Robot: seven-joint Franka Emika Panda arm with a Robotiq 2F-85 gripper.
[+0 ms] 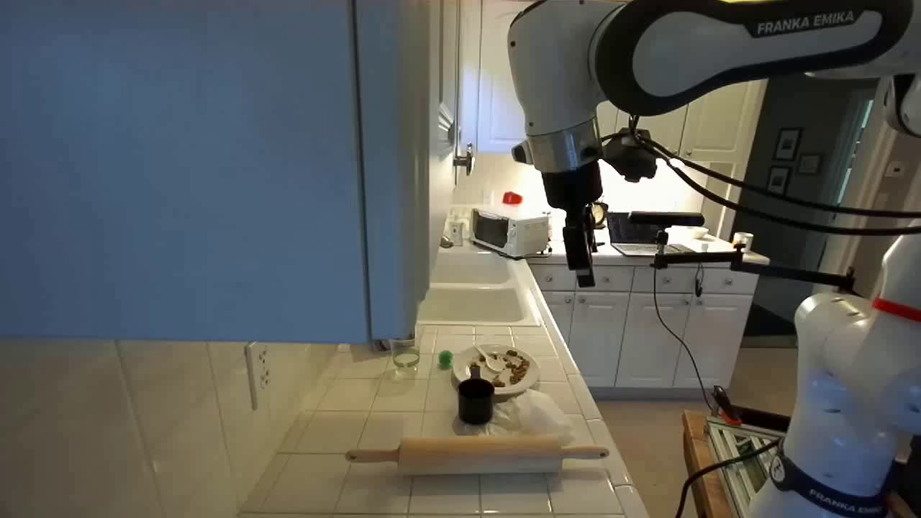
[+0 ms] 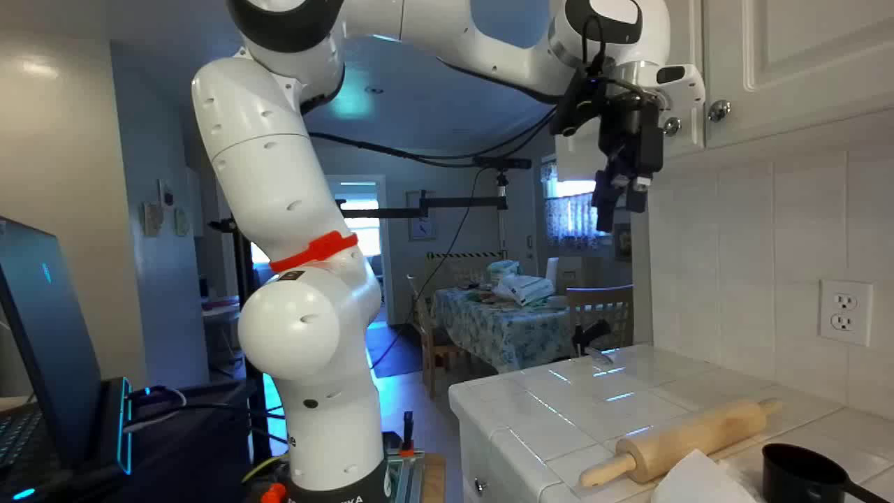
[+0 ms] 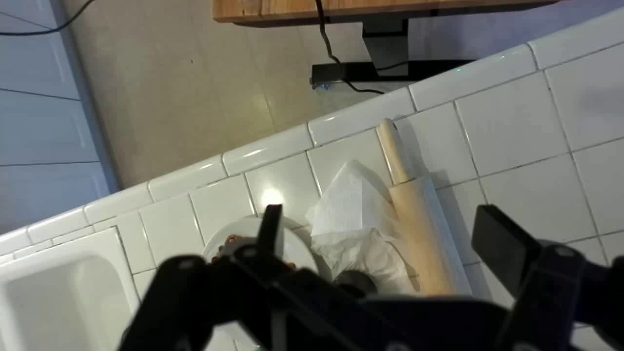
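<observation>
High above the tiled counter hangs my gripper, its fingers spread wide with nothing between them. Below it in the wrist view lie a wooden rolling pin (image 3: 424, 234) and a crumpled white paper or cloth (image 3: 365, 231). A black cup with a handle (image 1: 475, 401) stands behind the rolling pin in exterior view 1. Beyond the cup, a white plate (image 1: 463, 370) holds brown bits and a white spoon (image 1: 490, 358). To the plate's left are a small green object (image 1: 445, 359) and a clear glass (image 1: 406, 358). In the wrist view, my gripper hides much of the plate and cup.
A white double sink (image 1: 479, 303) lies past the plate, with a white toaster oven (image 1: 511, 232) farther back. The blue-looking cabinet (image 1: 181, 173) overhangs the counter on one side. Bare tiles (image 3: 526, 152) lie beyond the rolling pin in the wrist view.
</observation>
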